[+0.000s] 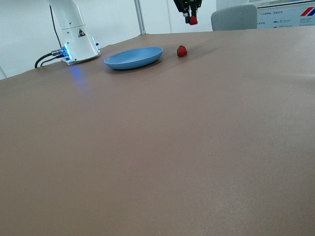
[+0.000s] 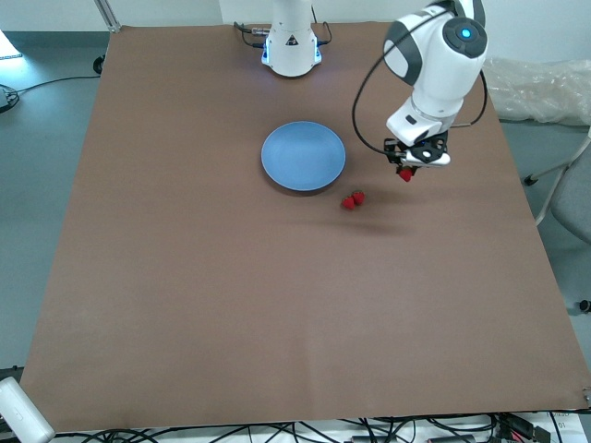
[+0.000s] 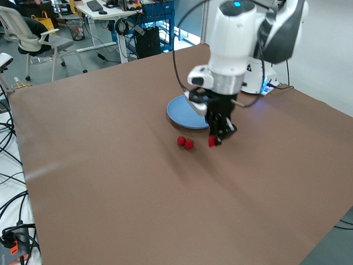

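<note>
My gripper [image 2: 405, 172] hangs at the right of the blue plate [image 2: 303, 155], shut on a red strawberry [image 2: 405, 174]; in the top view this strawberry [image 1: 193, 20] shows raised above the table. Two more strawberries [image 2: 348, 203] lie close together on the brown table [image 2: 277, 305], just off the plate's lower right. In the right view they [image 3: 189, 144] sit left of the held strawberry [image 3: 212, 141]. The plate is empty.
A white robot base [image 2: 291, 51] with cables stands behind the plate. The front and left of the table are clear. A grey chair [image 2: 572, 194] stands beyond the right edge.
</note>
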